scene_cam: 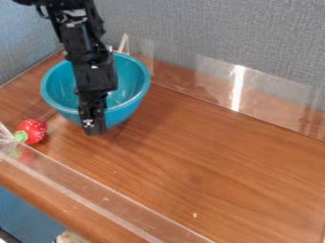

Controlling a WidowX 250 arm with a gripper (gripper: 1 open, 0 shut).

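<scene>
A teal bowl point(131, 87) sits on the wooden table at the back left. My black gripper point(93, 127) hangs down over the front of the bowl, its tip low at the bowl's front rim; whether it is open or holds the rim cannot be made out. A red strawberry toy point(32, 132) with a green end lies left of the bowl, near the front edge.
The wooden table point(229, 180) is clear to the right. Clear low barriers run along the back and front edges, with a grey padded wall behind.
</scene>
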